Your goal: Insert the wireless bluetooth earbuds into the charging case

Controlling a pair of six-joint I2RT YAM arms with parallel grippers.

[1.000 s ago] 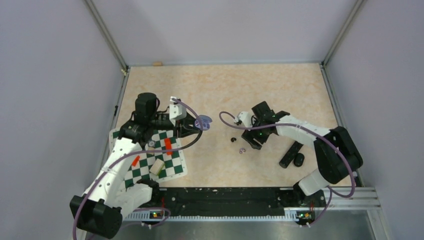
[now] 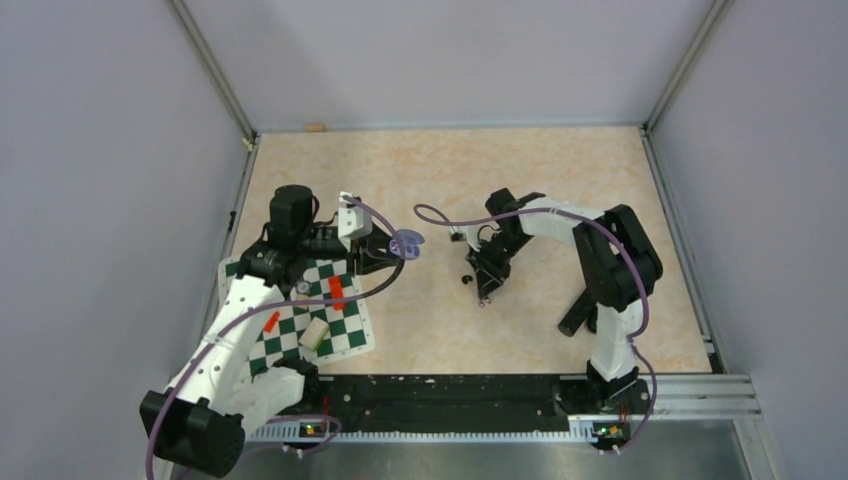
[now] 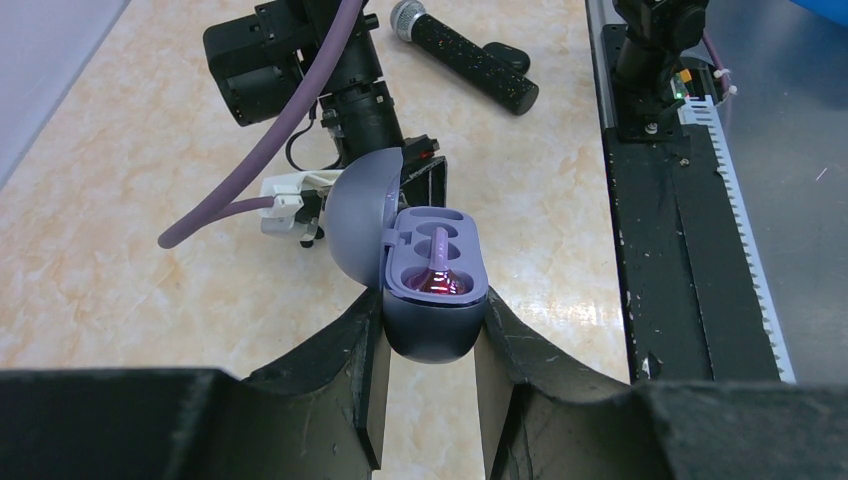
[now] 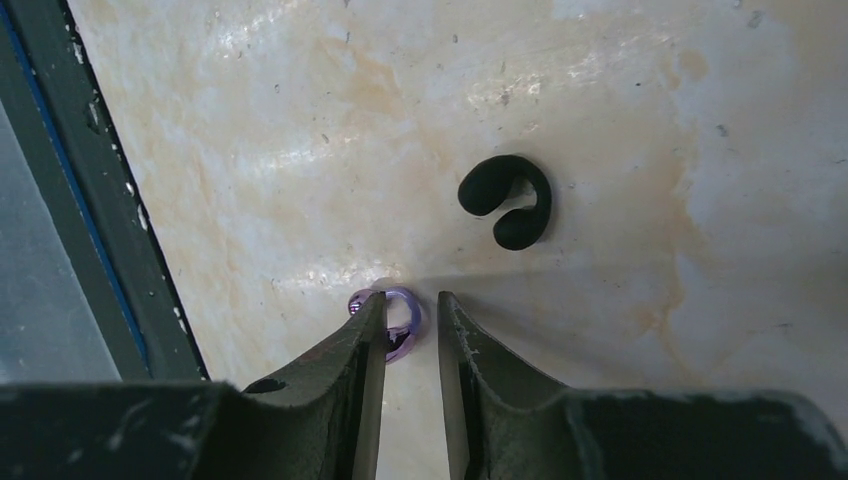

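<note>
My left gripper is shut on the lavender charging case [image 3: 434,335], holding it above the table with its lid [image 3: 362,215] swung open. A purple piece [image 3: 439,265] sits in the case's nearest hollow; the farther hollows look empty. On the table lies a purple C-shaped earbud [image 4: 402,345], partly behind a finger of my right gripper. That gripper is part open just above it, and nothing is seen clasped. Farther away lies a black C-shaped earbud [image 4: 535,200], clear of the fingers.
A microphone [image 3: 470,60] and a dark oval object [image 3: 508,57] lie on the table's right. On the left, a green-and-white checkered board [image 2: 350,335] carries several small items. The table's back is clear.
My right arm has swung left, bringing its gripper over the purple earbud. The left arm and the case have stayed in place.
</note>
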